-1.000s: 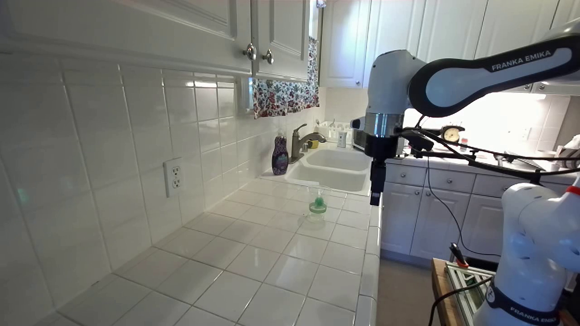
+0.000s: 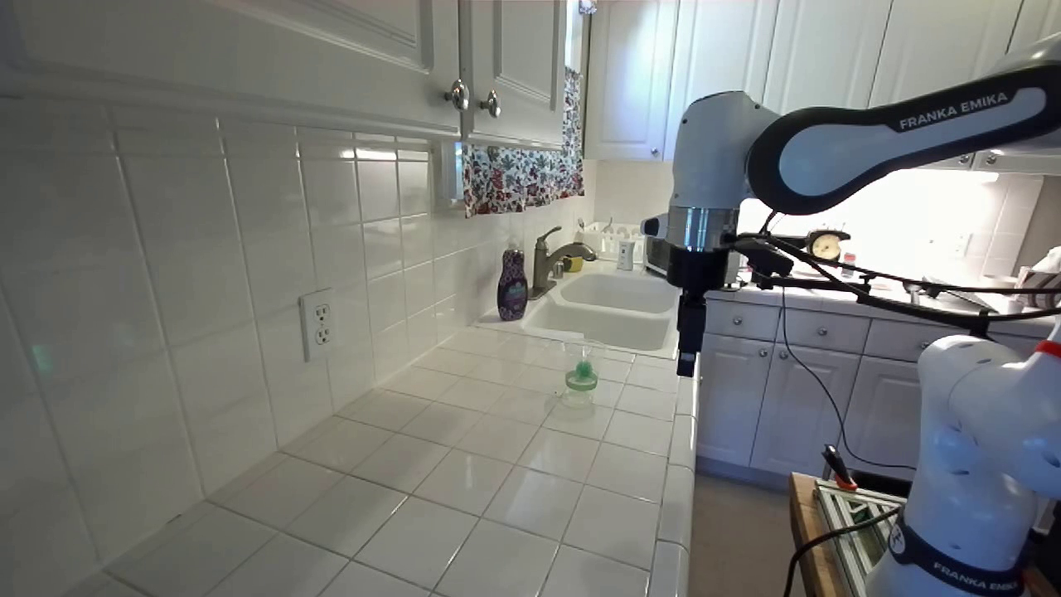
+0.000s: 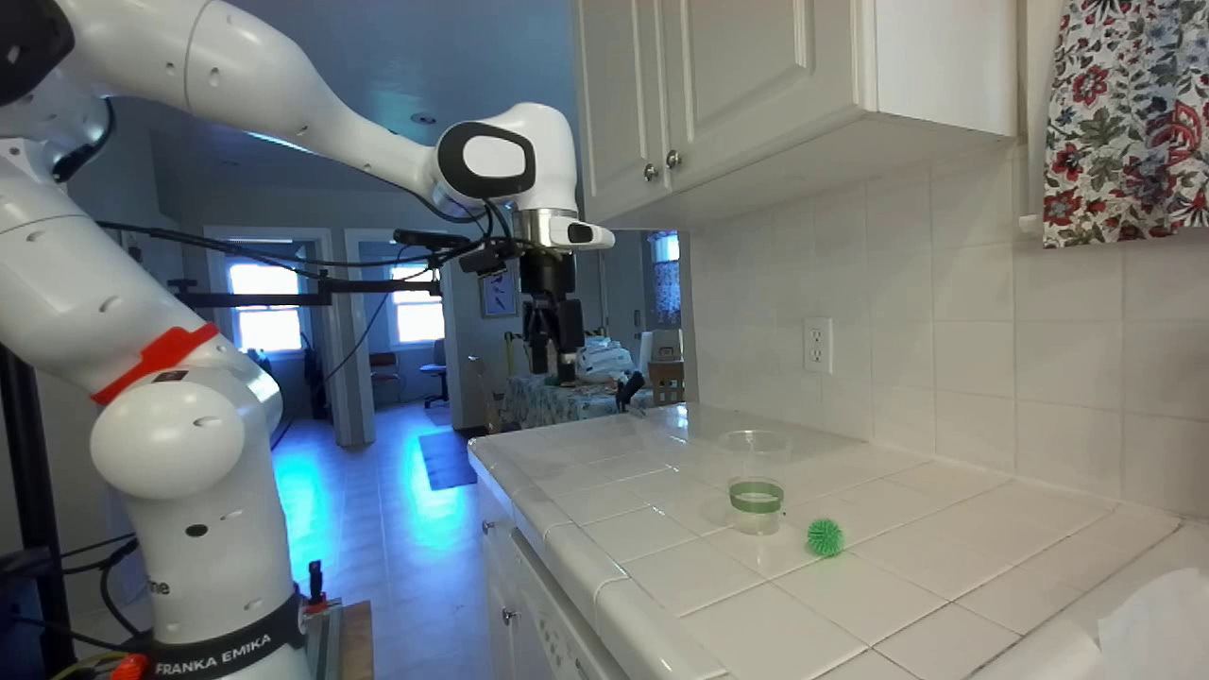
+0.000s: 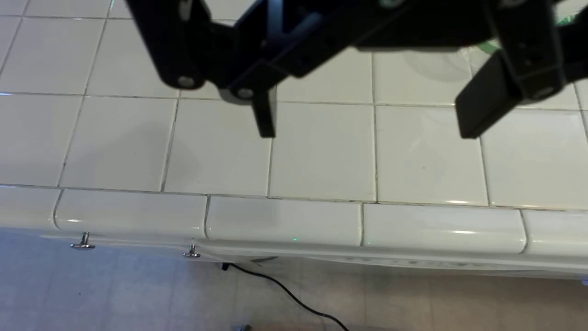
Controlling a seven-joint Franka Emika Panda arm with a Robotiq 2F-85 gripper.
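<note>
On the white tiled counter stands a clear cup (image 3: 756,499) with a green band, upright. A spiky green ball (image 3: 825,537) rests on the tiles beside it, outside the cup. In exterior view 1 the ball shows through the clear wall of the cup (image 2: 581,383). My gripper is open, its two fingers wide apart with only bare tiles beneath them. It hangs pointing down above the counter's front edge, well clear of cup and ball. Part of the green band (image 4: 488,47) peeks out behind the gripper in the wrist view.
A double sink (image 2: 607,323) with a faucet (image 2: 549,264) lies beyond the cup, and a purple bottle (image 2: 512,285) stands at its corner. Cabinets (image 3: 782,96) hang above the counter. Much of the tiled surface (image 2: 438,497) is bare.
</note>
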